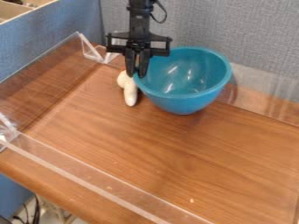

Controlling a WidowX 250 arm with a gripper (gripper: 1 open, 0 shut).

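A teal bowl (pixel 187 86) stands toward the back of the wooden table (pixel 163 166). My black gripper (pixel 136 72) is at the bowl's left rim, pointing down; whether its fingers grip the rim is hard to tell. Just left of the bowl, below the gripper, lies a white mushroom-like object (pixel 129 90), its stem toward the front, partly hidden at the top.
Clear acrylic edging runs along the table's front and back. A clear bracket stands at the back left. A blue padded wall borders the left, a grey one the back. The front and right of the table are clear.
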